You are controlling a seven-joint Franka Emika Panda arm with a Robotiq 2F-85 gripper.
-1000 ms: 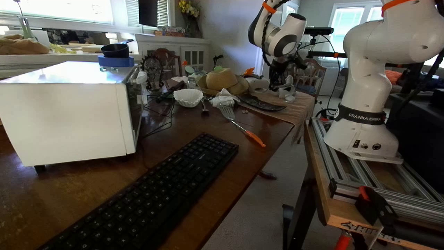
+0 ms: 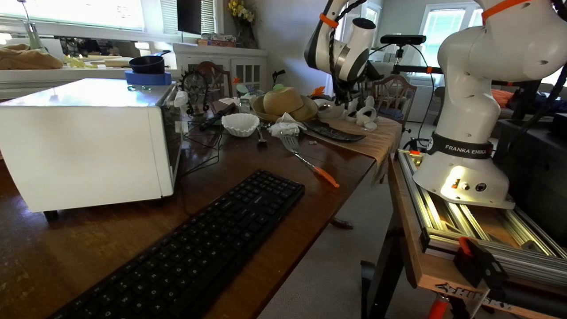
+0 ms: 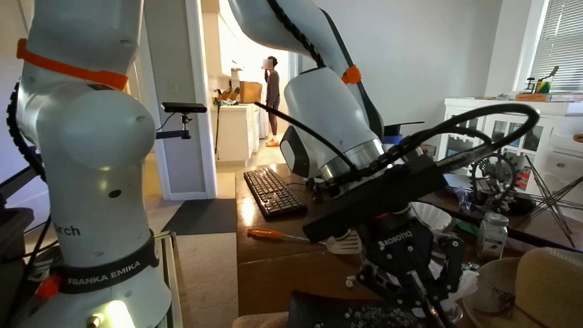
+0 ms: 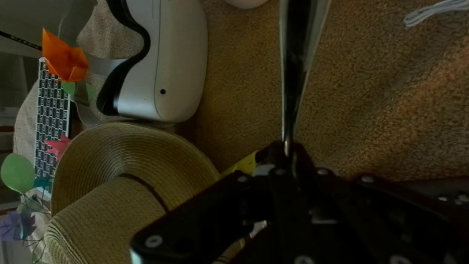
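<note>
In the wrist view my gripper is shut on a long, thin metal piece [image 4: 296, 57], dark along its middle with shiny edges. The piece runs from the fingertips past the top edge of that view, so I cannot tell what it is. Beneath lies a tan cloth [image 4: 365, 96]. A straw hat [image 4: 127, 176] sits to the left of the fingers, and a white VR headset [image 4: 180, 61] lies beyond it. From exterior view 1, the gripper [image 2: 341, 97] appears at the far end of the table near the hat [image 2: 283, 101].
A dark patterned tray [image 2: 335, 132] lies beside a spatula with an orange handle [image 2: 325, 177]. A white bowl [image 2: 240, 125], glass jar [image 3: 492, 235] and crumpled white plastic [image 2: 287, 125] crowd the table. The keyboard [image 2: 196, 239] and white oven [image 2: 90, 154] stand nearer exterior view 1.
In exterior view 1 the arm and gripper have shifted a little to the left. A yellowish glow now shows on the robot base. The table objects look unmoved.
</note>
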